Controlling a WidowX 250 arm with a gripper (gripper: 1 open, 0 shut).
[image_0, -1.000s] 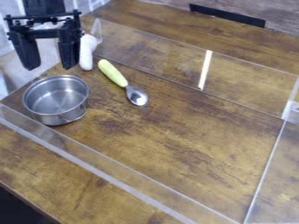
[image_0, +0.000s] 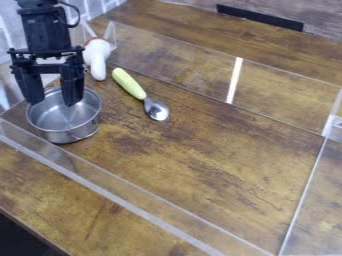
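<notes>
My black gripper (image_0: 46, 76) is at the upper left, over the steel bowl (image_0: 75, 123), with its fingers open and reaching down to the bowl's back left part. A spoon (image_0: 155, 109) with a pale yellow-green handle lies to the right of the bowl. A white object (image_0: 98, 56) lies behind, just right of the arm.
Clear plastic walls border the wooden table (image_0: 227, 150) on several sides. The middle and right of the table are clear. A dark strip shows at the far back.
My gripper has moved down toward the bowl. The bowl, spoon and white object have not visibly moved.
</notes>
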